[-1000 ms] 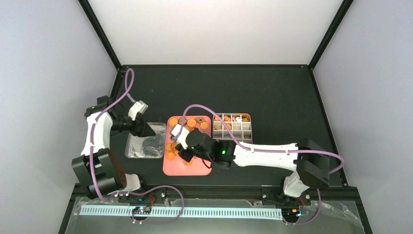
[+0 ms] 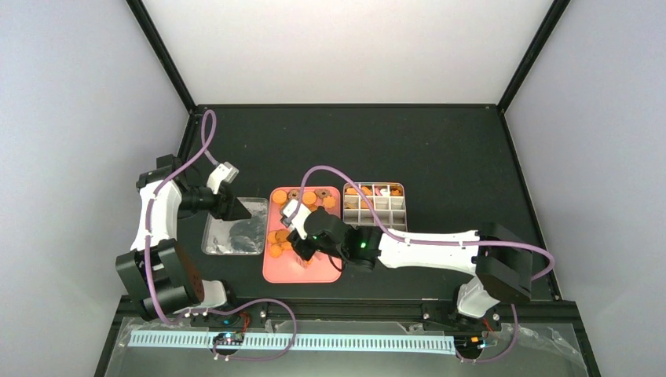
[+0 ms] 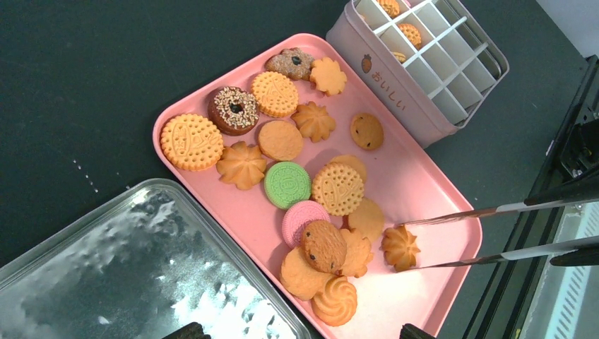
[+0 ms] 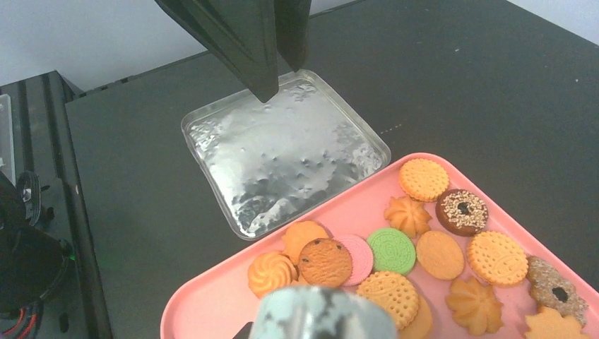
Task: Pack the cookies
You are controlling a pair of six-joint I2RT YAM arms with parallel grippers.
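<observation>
The pink tray (image 3: 417,191) holds several loose cookies, among them a green round one (image 3: 287,185), a pink one (image 3: 304,217) and a chocolate ring with sprinkles (image 3: 234,111). A small star-shaped golden cookie (image 3: 401,253) is pinched in my right gripper, low at the tray's front right part. The partitioned box (image 3: 428,117) stands right of the pink tray, with cookies in some far compartments and nearer ones empty. My left gripper (image 2: 243,210) hangs open over the silvery tray, nothing between its fingertips. In the right wrist view, a blurred pale shape hides the right grip.
A clear-rimmed silvery tray (image 4: 282,155) lies left of the pink tray and looks empty. The left gripper's dark fingers (image 4: 247,42) hang over its far edge in the right wrist view. Bare black table (image 2: 338,141) stretches behind the trays.
My right gripper has shifted slightly to the right over the pink tray. The left arm, both trays and the box have stayed in place.
</observation>
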